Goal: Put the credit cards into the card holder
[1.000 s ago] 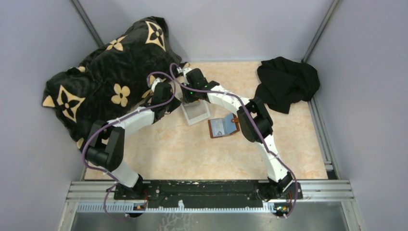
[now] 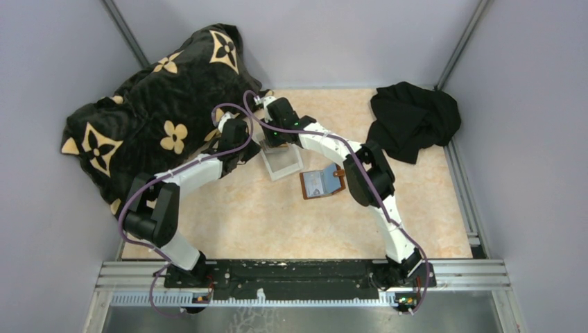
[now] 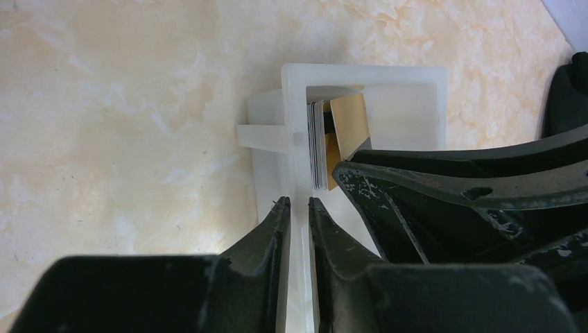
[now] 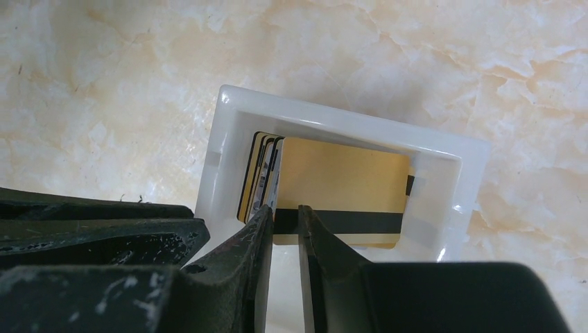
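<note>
The open card holder, brown-edged with a pale blue inside, lies on the table right of the white tray. In that tray a stack of cards stands on edge along one wall, with a tilted gold card in front. My right gripper has its fingers at this card's edge and is shut on it; the far side of the grip is hidden. The left gripper is part open, its fingertips on either side of the tray's wall, with no card between them.
A dark patterned cushion fills the back left, near the left arm. Black cloth lies at the back right. The front of the table is clear. Both grippers are close together over the tray.
Almost nothing differs in the top view. Both arms stay at the tray, with at most a very slight shift of the right one; the tray and card holder lie where they were.
</note>
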